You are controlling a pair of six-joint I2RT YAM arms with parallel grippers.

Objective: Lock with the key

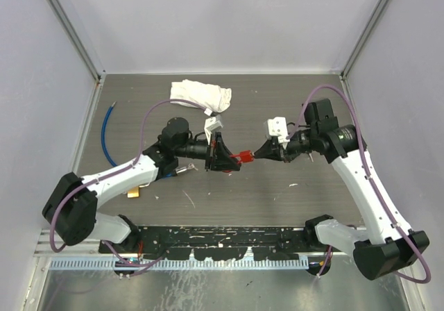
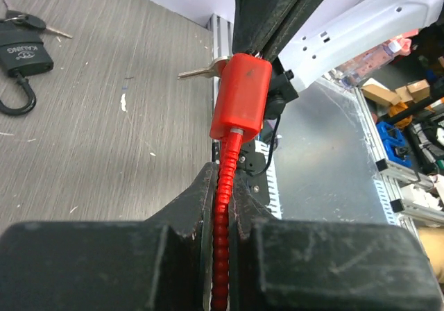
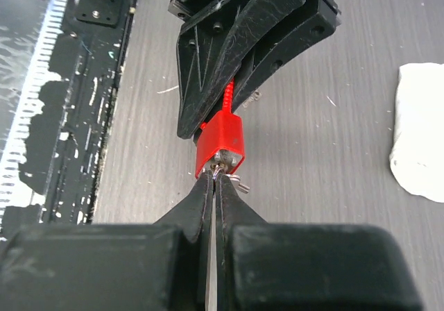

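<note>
Between my two grippers, above the table, hangs a red cable lock (image 1: 245,156). My left gripper (image 1: 236,160) is shut on its red beaded cable (image 2: 221,221), just behind the lock body (image 2: 243,92). From the other side my right gripper (image 1: 257,154) is shut on a key (image 3: 217,170), close up against the metal end of the lock. A second key (image 2: 194,72) sticks out sideways at that end. In the right wrist view the fingertips (image 3: 201,191) cover most of the held key; how deep it sits in the lock cannot be told.
A black padlock (image 2: 24,51) with a key lies on the table. A yellow padlock (image 1: 133,191) and a blue cable (image 1: 105,129) lie to the left, partly under the left arm. A white cloth (image 1: 201,94) is at the back. The table's far right is clear.
</note>
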